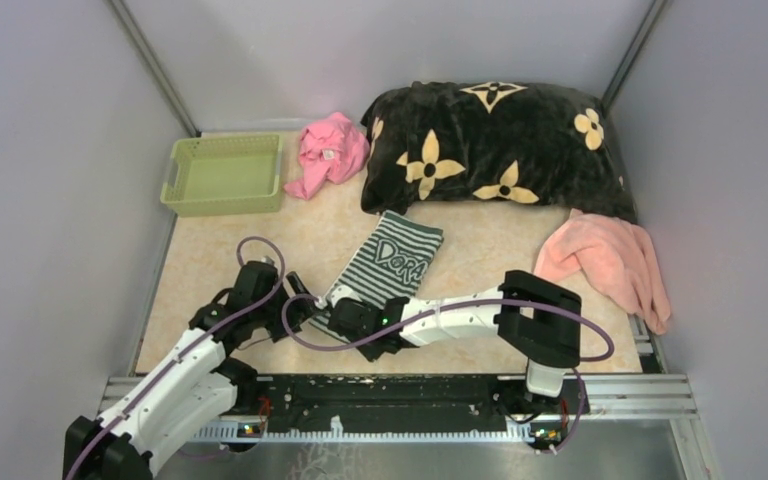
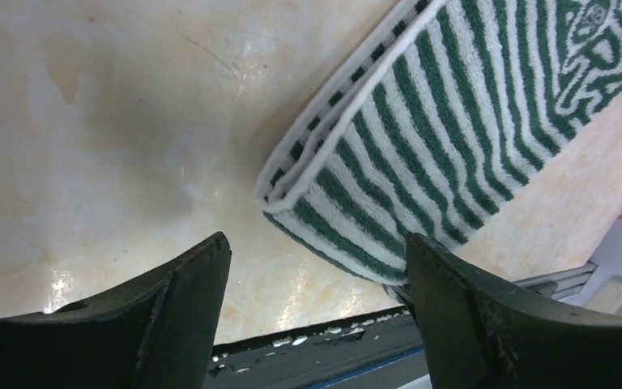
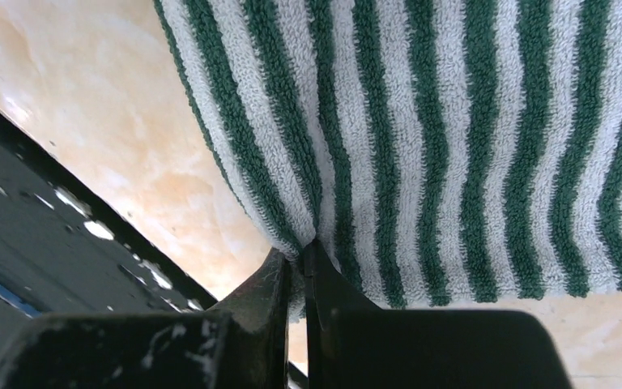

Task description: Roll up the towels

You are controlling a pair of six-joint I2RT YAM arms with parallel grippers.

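A folded green and white striped towel with DORA lettering lies slanted in the middle of the table. My right gripper is shut on its near corner; in the right wrist view the fabric bunches between the fingertips, and in the top view the arm covers that end. My left gripper stands open just beside the towel's near left corner, with nothing between its fingers. In the left wrist view the towel's layered edge shows along the left side.
A green basket and crumpled pink cloth sit at the back left. A large black patterned pillow lies at the back, a salmon cloth at the right. Bare table shows left of the towel.
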